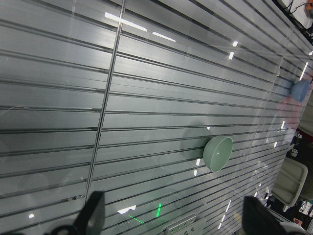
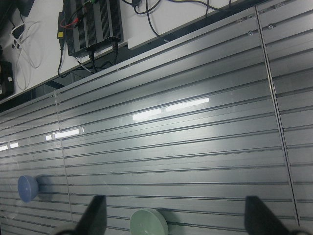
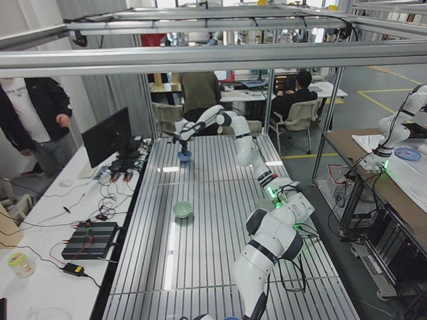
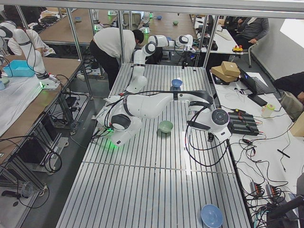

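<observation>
A green bowl (image 3: 182, 209) (image 4: 166, 126) (image 1: 218, 153) (image 2: 148, 223) sits mid-table between two blue bowls (image 3: 186, 157) (image 4: 211, 216). My right gripper (image 3: 183, 144) (image 4: 210, 137) is raised near the blue bowl at the far end in the camera left view. My left gripper (image 4: 186, 61) is at the opposite end, above and beyond the other blue bowl in the camera right view. Both wrist views show widely spaced fingertips with nothing visible between them.
A white side table (image 3: 47, 293) with monitor, power units and cables runs along one side. A brown bench (image 4: 21, 133) with other arms is on the other. The slatted tabletop (image 4: 137, 190) is mostly clear. People stand and sit around.
</observation>
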